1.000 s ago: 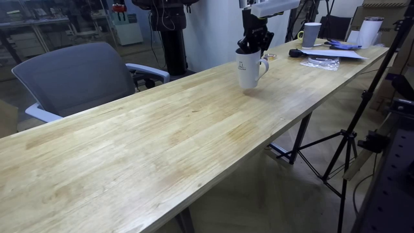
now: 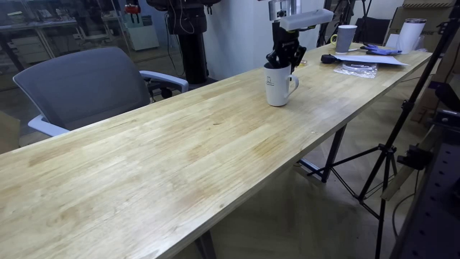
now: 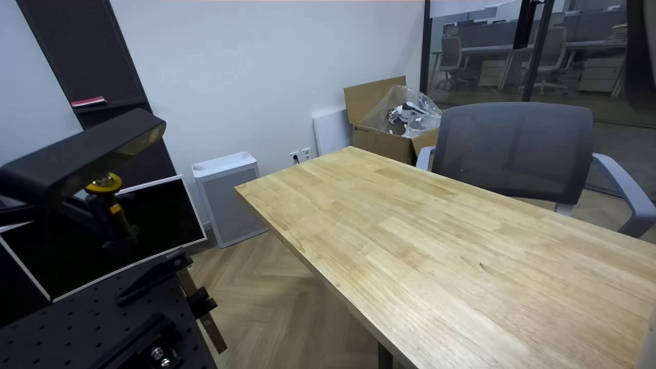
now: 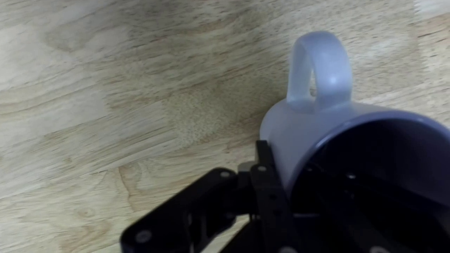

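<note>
A white mug (image 2: 276, 86) with a small dark print stands upright at the table's surface, its handle towards the right in exterior view 1. My gripper (image 2: 286, 64) comes down from above and is shut on the mug's wall. In the wrist view the mug (image 4: 301, 126) shows its handle at the top and its dark opening at the right. One of the gripper's black fingers (image 4: 270, 189) lies along the outside of the wall; the other reaches into the opening, its tip lost in shadow. Exterior view 2 does not show the gripper.
Behind the mug on the wooden table (image 2: 185, 151) are a grey cup (image 2: 345, 39), a white tumbler (image 2: 412, 36), blue gloves (image 2: 379, 50), white paper (image 2: 373, 59) and a clear plastic bag (image 2: 357, 69). The near part of the tabletop is bare. An office chair (image 2: 86, 88) stands alongside.
My gripper and the mug have come down a little together. The mug hung just above the table before; its base is now at the tabletop.
</note>
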